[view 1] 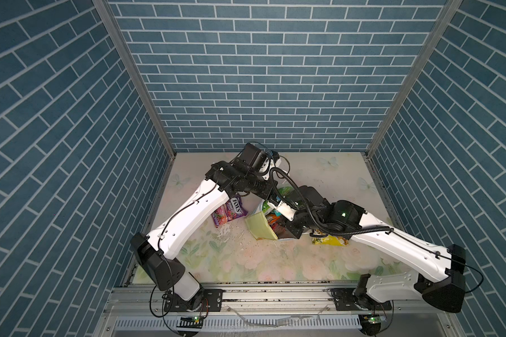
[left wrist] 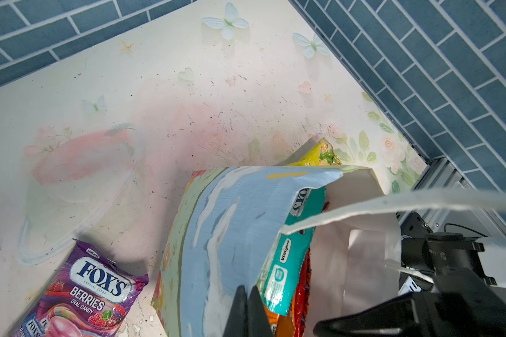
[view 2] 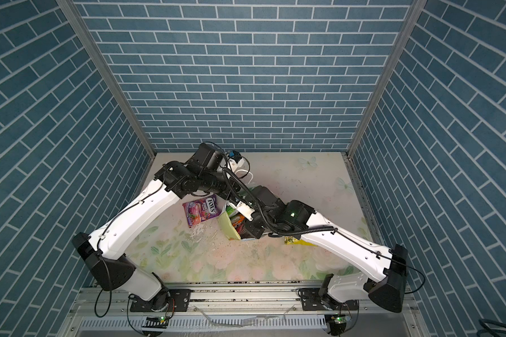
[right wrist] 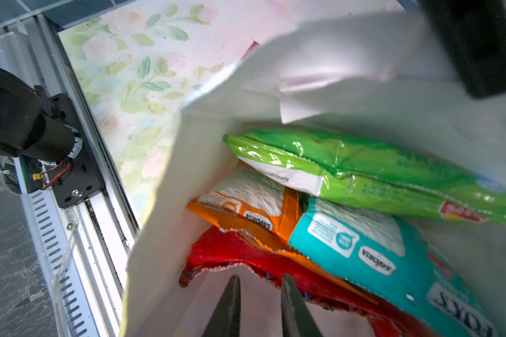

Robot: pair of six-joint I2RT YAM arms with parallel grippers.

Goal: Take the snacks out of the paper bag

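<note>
The paper bag [left wrist: 219,224] stands mid-table with its mouth open. My left gripper is shut on its rim, where the edge runs in between the fingertips. Inside, the right wrist view shows a green packet [right wrist: 343,163], an orange-and-white packet [right wrist: 253,202], a teal Fox's packet [right wrist: 371,247] and a red packet [right wrist: 219,250] under them. At the bag's mouth my right gripper points inward, its fingers parted and nothing between them. Their tips appear just short of the red packet's edge. From above, both arms cover much of the bag.
On the table left of the bag lies a purple Fox's Berries packet [view 1: 228,211]. A yellow packet [view 1: 330,240] lies right of it, partly under the right arm. A pale bag handle [left wrist: 376,206] arches across the mouth. The table's back right is clear.
</note>
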